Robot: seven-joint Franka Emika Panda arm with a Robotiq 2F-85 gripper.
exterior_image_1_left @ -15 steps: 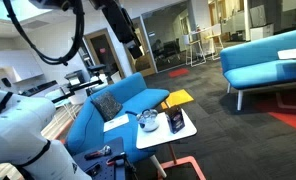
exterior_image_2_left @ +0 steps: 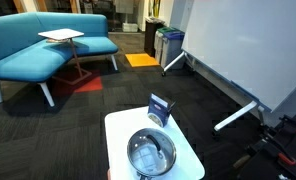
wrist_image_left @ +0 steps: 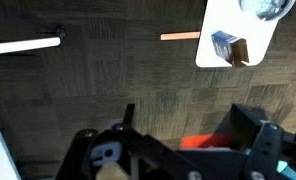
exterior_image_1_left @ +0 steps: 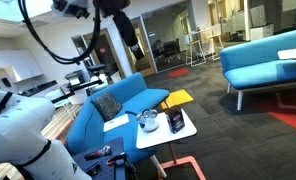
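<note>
My gripper is open, its dark fingers wide apart with only carpet between them in the wrist view. In exterior view 1 the gripper (exterior_image_1_left: 130, 66) hangs at upper left, high above the small white table (exterior_image_1_left: 185, 124). On that table stand a metal pot (exterior_image_2_left: 152, 152) and a small dark box (exterior_image_2_left: 160, 108) with a blue and white side. Seen from the wrist, the box (wrist_image_left: 226, 46) lies to the upper right of the gap between the fingers, with the pot (wrist_image_left: 266, 6) partly cut off beyond it.
A blue sofa (exterior_image_1_left: 138, 96) runs behind the table on the left; another blue couch (exterior_image_1_left: 263, 65) stands at far right. In exterior view 2 a whiteboard (exterior_image_2_left: 243, 45) stands to the right. Open carpet (exterior_image_1_left: 228, 130) lies right of the table.
The arm and gripper have shifted slightly at the top of exterior view 1. The pot, box and table stay where they were.
</note>
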